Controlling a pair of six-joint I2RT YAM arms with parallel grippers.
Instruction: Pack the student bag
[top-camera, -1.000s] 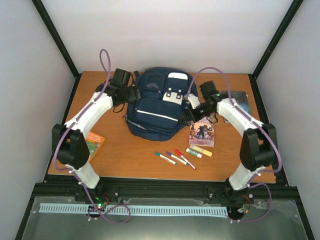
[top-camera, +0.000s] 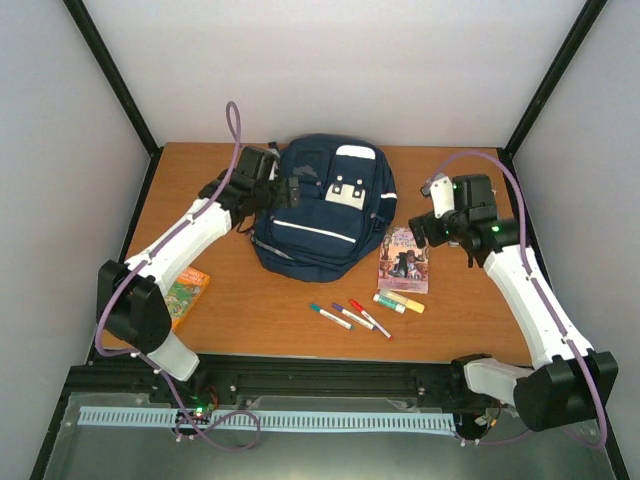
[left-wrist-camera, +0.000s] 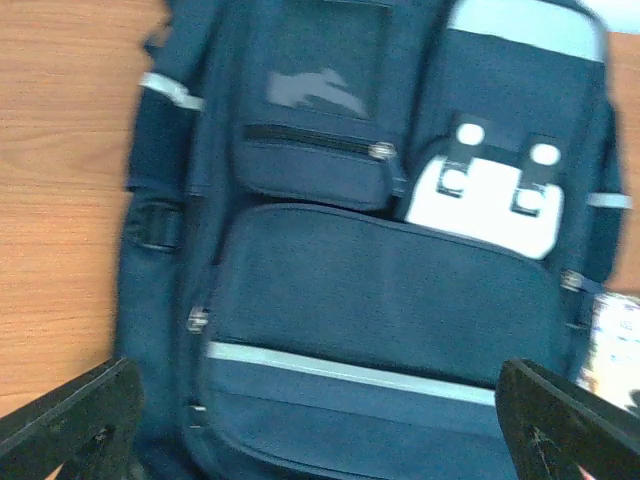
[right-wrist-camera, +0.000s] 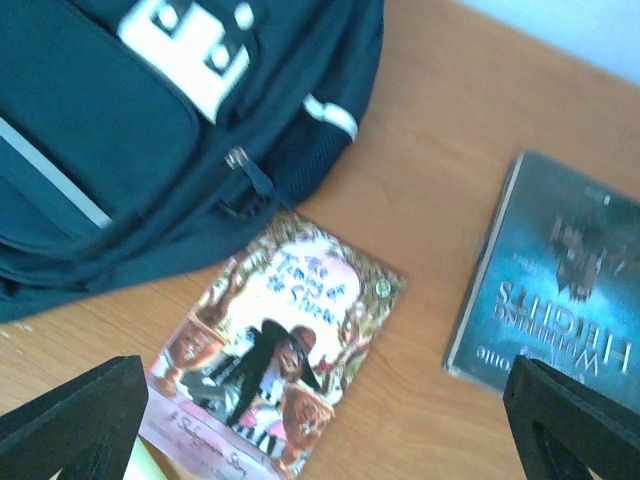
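Observation:
A navy backpack (top-camera: 320, 210) lies front-up at the middle back of the table, its pockets filling the left wrist view (left-wrist-camera: 370, 290). My left gripper (top-camera: 286, 192) hangs open over its left side. My right gripper (top-camera: 428, 228) is open above the pink book (top-camera: 404, 267), which lies beside the bag (right-wrist-camera: 275, 350). A dark teal book (right-wrist-camera: 550, 280) lies right of it, mostly hidden in the top view. An orange book (top-camera: 185, 295) lies at the left. Several markers (top-camera: 345, 318) and glue sticks (top-camera: 400, 300) lie in front of the bag.
The wooden table (top-camera: 260, 320) has free room at front left and front right. Walls stand at back and sides, with a dark frame along the edges.
Both arms have moved: the right gripper is now further right, away from the bag and over the pink book, and the left gripper is slightly further right over the bag than a second ago. The objects stay put.

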